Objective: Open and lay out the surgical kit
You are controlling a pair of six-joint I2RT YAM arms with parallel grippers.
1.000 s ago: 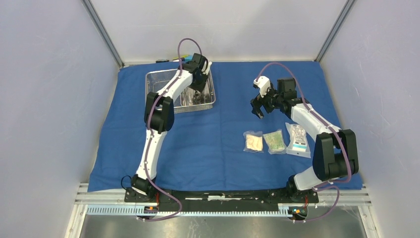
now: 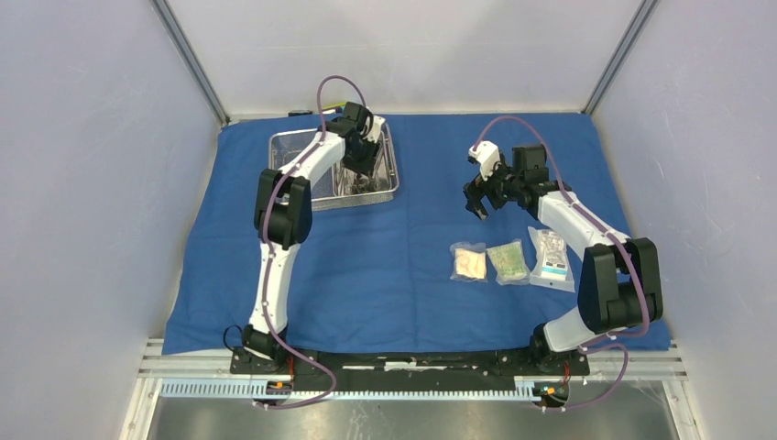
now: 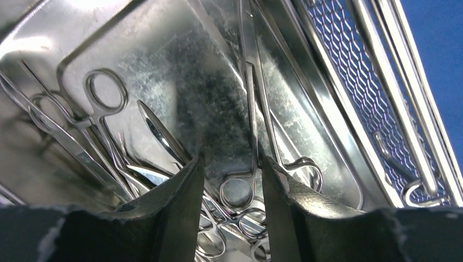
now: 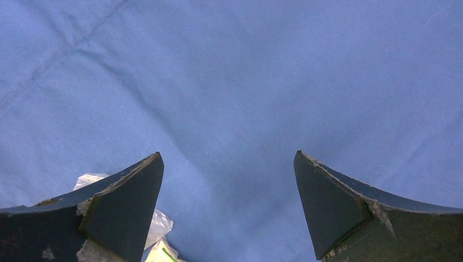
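A metal tray at the back left holds several shiny steel instruments. Over its right part, my left gripper is open and points down among them. In the left wrist view, a long ring-handled instrument runs down the middle, one shank passing close by the right fingertip; whether they touch I cannot tell. Scissors-like tools lie to the left, and more ring handles overlap below the fingertips. My right gripper is open above bare blue cloth, nothing between its fingers.
On the cloth at the right lie a beige packet, a green packet and a larger white pack. Dark and yellow items show behind the tray. The middle of the blue cloth is clear.
Within the tray area my left gripper has shifted a little to the left, its arm swinging with it. The right arm and the packets have stayed still.
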